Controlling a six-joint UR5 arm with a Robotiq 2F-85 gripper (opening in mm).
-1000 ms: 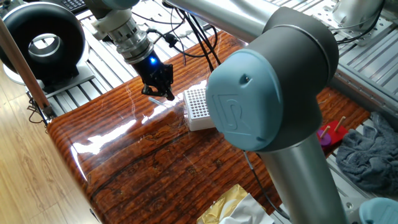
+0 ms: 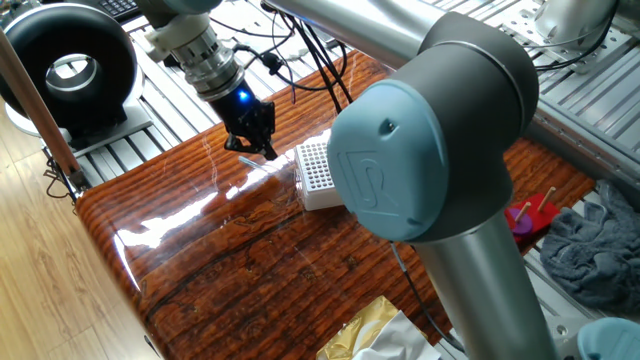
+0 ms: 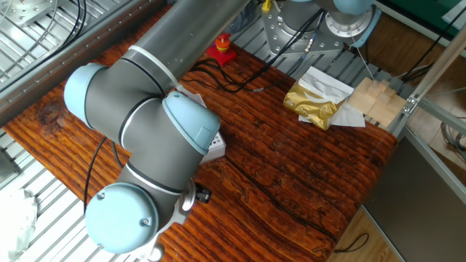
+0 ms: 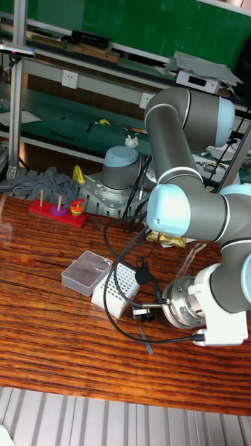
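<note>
My black gripper [image 2: 254,152] points down over the wooden table, left of a white rack with rows of holes [image 2: 316,172]. Whether its fingers are apart or together is too small and dark to make out. Just below the fingertips lies a thin bluish strip [image 2: 252,163], which also shows as a small blue-grey stick [image 4: 146,342] in the third view. There, the rack [image 4: 116,291] stands beside a clear plastic box [image 4: 86,270]. The arm covers most of the rack in the second view, where only a dark bit of the gripper shows.
A red base with pegs [image 4: 57,213] stands at the table's back, near a grey cloth [image 4: 52,185]. A gold tissue pack [image 3: 314,107] lies near one table edge. Black cables hang across the rack area. The table's front stretch is bare.
The arm's elbow and my gripper have shifted very slightly left. The rack and the strip lie where they were.
</note>
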